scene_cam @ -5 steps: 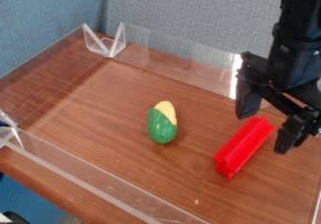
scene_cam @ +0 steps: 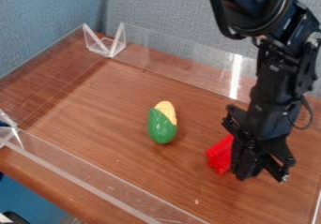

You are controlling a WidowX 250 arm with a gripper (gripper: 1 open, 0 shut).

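Note:
My black gripper [scene_cam: 257, 157] is down at the table on the right, shut on a red bar [scene_cam: 221, 155], which is mostly hidden behind it. To the left lies a green and yellow object [scene_cam: 163, 125], apart from the gripper.
The wooden table [scene_cam: 100, 106] has low clear walls along its edges. A clear plastic corner brace stands at the back left. The left half of the table is clear.
My gripper has come down over the red bar and closed on it; the bar is now mostly hidden. The green and yellow object stays put.

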